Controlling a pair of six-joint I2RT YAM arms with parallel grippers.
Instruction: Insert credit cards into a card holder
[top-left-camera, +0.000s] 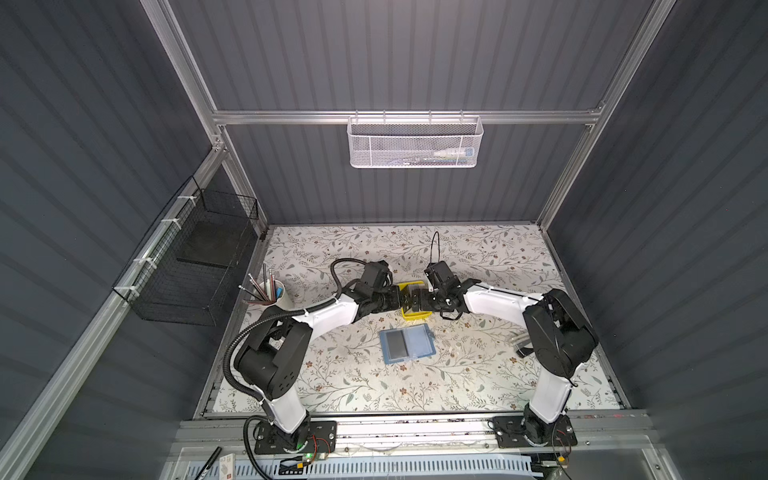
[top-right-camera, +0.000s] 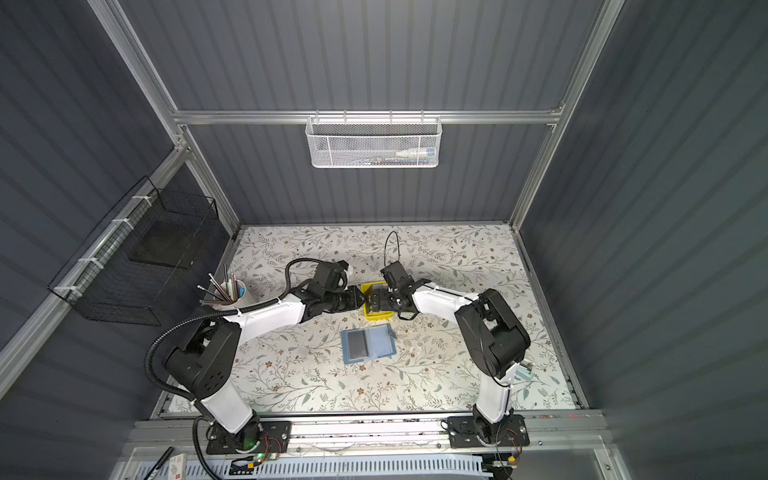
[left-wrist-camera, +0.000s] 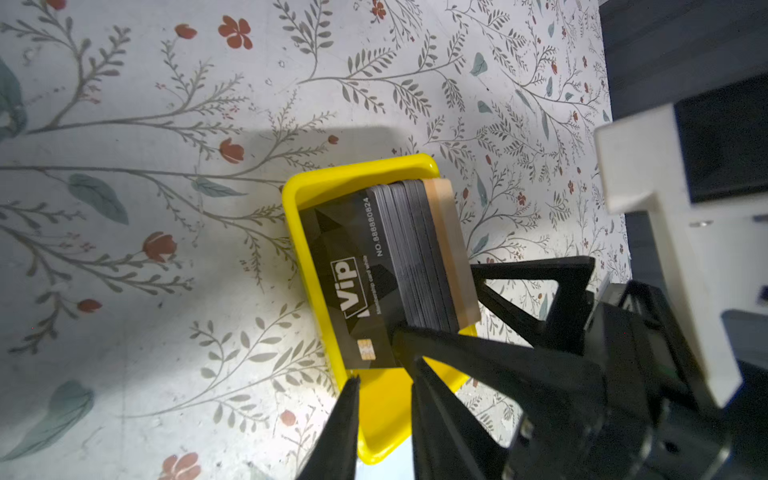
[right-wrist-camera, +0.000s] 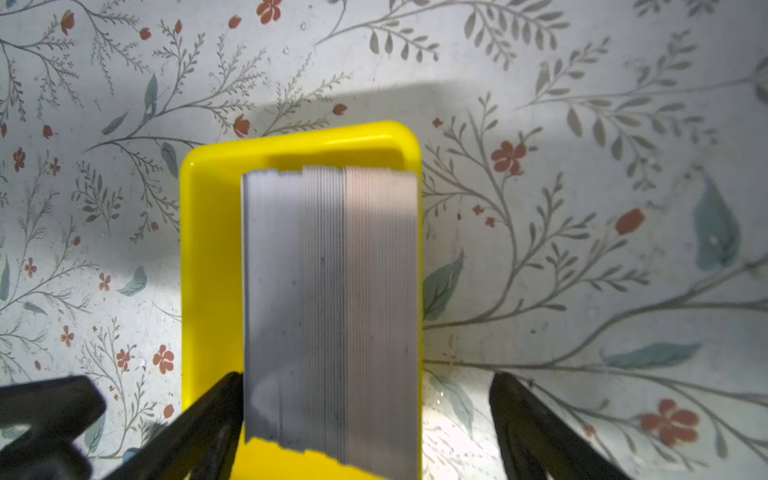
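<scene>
A yellow tray (right-wrist-camera: 209, 264) holds a thick stack of cards (right-wrist-camera: 320, 304) standing on edge, grey on one side and cream on the other. The outermost black face, a "Vip" card (left-wrist-camera: 352, 272), leans toward the tray's wall. My right gripper is open, its fingers on either side of the stack, one inside the tray and one outside. Opposite it, my left gripper stands part open by the near end of the Vip card, no card visible between its fingers. In front of the tray the blue card holder (top-left-camera: 421, 340) lies spread flat.
The two grippers are very close together over the tray. A cup of pens (top-left-camera: 276, 296) stands at the left edge, and a small object (top-left-camera: 524, 349) lies by the right arm. Clear table surrounds the tray and holder.
</scene>
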